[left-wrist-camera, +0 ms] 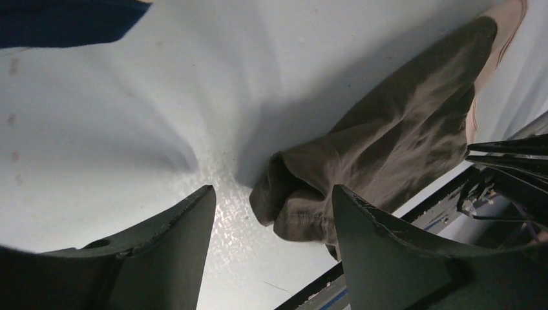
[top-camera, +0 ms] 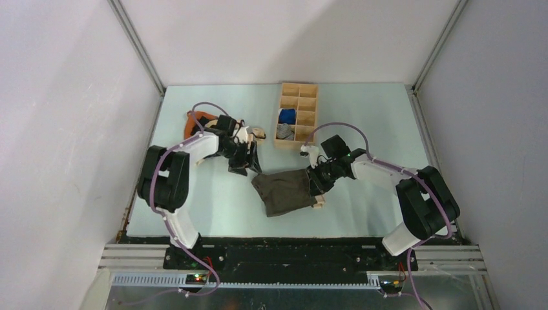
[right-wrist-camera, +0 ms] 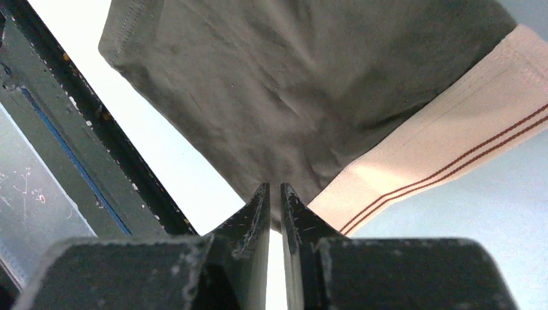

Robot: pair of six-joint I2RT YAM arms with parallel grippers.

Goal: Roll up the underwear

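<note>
The dark olive underwear lies on the table between the arms, its left corner bunched up. A beige waistband with dark stripes shows along its right side. My left gripper is above and left of the cloth's bunched corner; in its wrist view the fingertips are apart with nothing between them. My right gripper hangs over the waistband end, its fingertips close together with a narrow gap, nothing visible between them.
A wooden divided box with blue and grey cloths stands at the back centre. A pile of orange, black and beige garments lies at the back left, partly under the left arm. The table's front edge is below the cloth.
</note>
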